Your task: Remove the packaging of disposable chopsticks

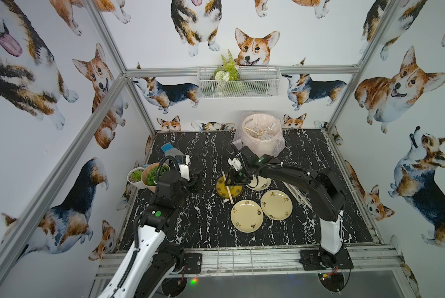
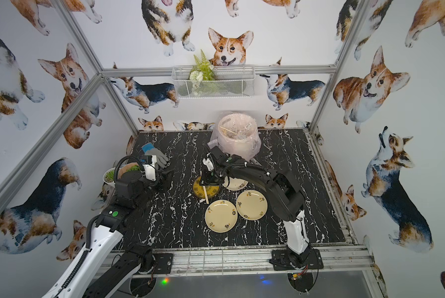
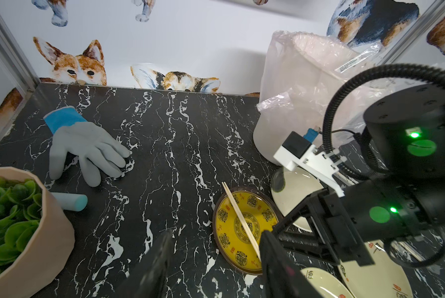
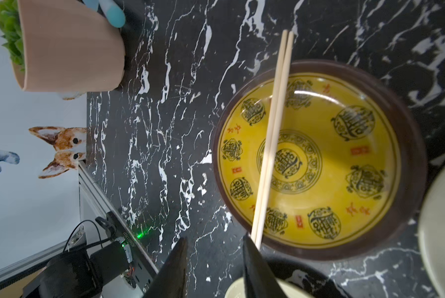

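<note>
A pair of bare wooden chopsticks point(image 4: 272, 134) lies across the yellow patterned plate point(image 4: 331, 164), its ends past the rim, with no wrapper visible on it. Over this plate, my right gripper is open with nothing between its fingers. One fingertip appears close to the near chopstick end in the right wrist view; whether they touch, I cannot tell. My left gripper is also open and empty, held left of the plate. Further light sticks point(image 1: 297, 195) lie to the right, partly hidden under my right arm; their wrapping is too small to make out.
A bin point(image 1: 259, 146) lined with clear plastic stands at the back, sticks and plastic inside. Cream plates point(image 1: 247, 216) sit near the front. Potted plants point(image 1: 153, 174) and a grey glove point(image 3: 86, 149) are at left. Dark tabletop is clear between glove and bin.
</note>
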